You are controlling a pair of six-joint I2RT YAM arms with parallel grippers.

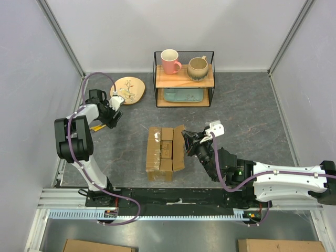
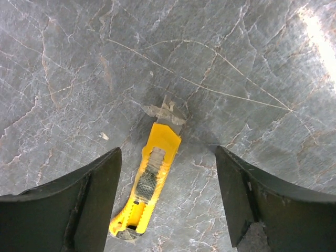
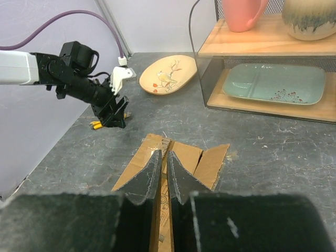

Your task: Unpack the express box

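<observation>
A cardboard box [image 1: 153, 149] with its flaps folded over stands at the front middle. My left gripper is open just over a yellow box cutter [image 2: 155, 163] on the grey table at the left, the cutter between its fingertips in the left wrist view. My right gripper is beside the box's right flap, its fingertips close together; the right wrist view shows the box's taped top beyond them. Whether anything thin is between those fingertips is hard to tell.
A floral plate [image 1: 134, 89] lies at the back left. A rack [image 1: 184, 79] at the back holds a pink mug [image 1: 169, 63], a beige mug [image 1: 197, 68] and a green tray [image 1: 182, 95]. The table's right side is clear.
</observation>
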